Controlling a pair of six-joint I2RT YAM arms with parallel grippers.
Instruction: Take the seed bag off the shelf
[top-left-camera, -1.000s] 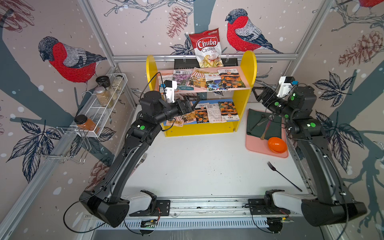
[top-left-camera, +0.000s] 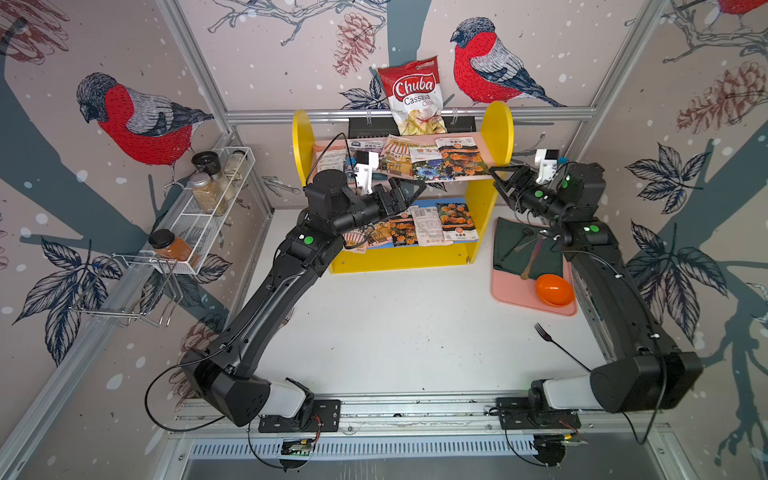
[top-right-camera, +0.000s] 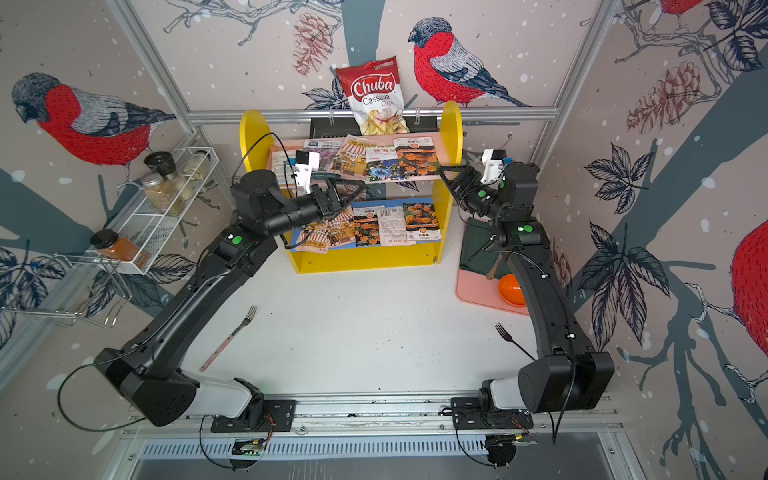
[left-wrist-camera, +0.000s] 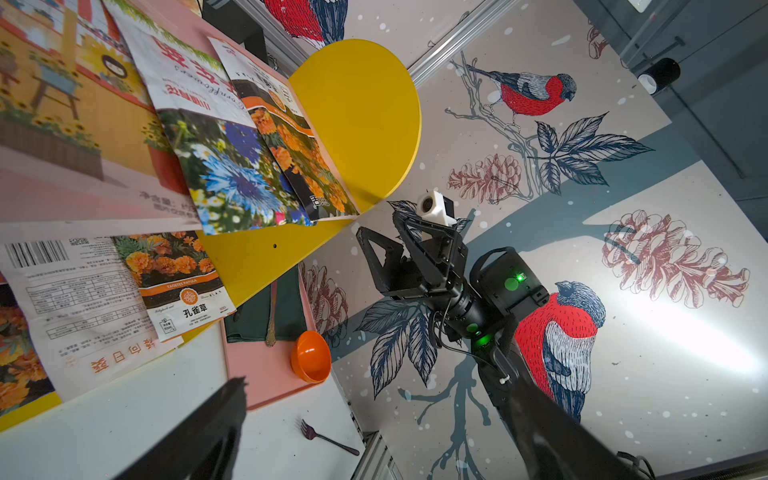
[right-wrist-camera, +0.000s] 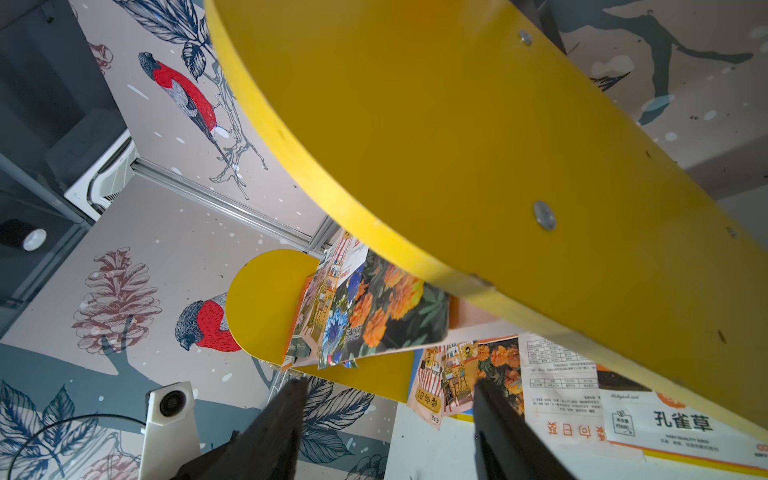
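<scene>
Several seed bags lie on the upper pink shelf of the yellow rack (top-left-camera: 502, 132). The rightmost, an orange-flower seed bag (top-left-camera: 460, 157), overlaps a blue-flower seed bag (top-left-camera: 428, 164). A shop-picture seed bag (left-wrist-camera: 80, 112) is beside them. More seed bags rest on the lower shelf, among them an orange-flower one (top-left-camera: 457, 221). My left gripper (top-left-camera: 414, 192) is open in front of the upper shelf's middle, nothing between its fingers. Just outside the rack's right side panel (right-wrist-camera: 448, 160), my right gripper (top-left-camera: 499, 177) stands with its fingers (right-wrist-camera: 276, 436) apart and empty.
A Chuba chips bag (top-left-camera: 413, 96) stands behind the upper shelf. At right lie a pink tray (top-left-camera: 512, 296) with an orange bowl (top-left-camera: 554, 290), and a dark fork (top-left-camera: 560, 344). Jars fill a wire rack (top-left-camera: 204, 228) at left. The white table's middle is clear.
My left gripper has moved right and slightly up along the shelf front. The right gripper has moved left, up to the rack's right side. The seed bags look unmoved.
</scene>
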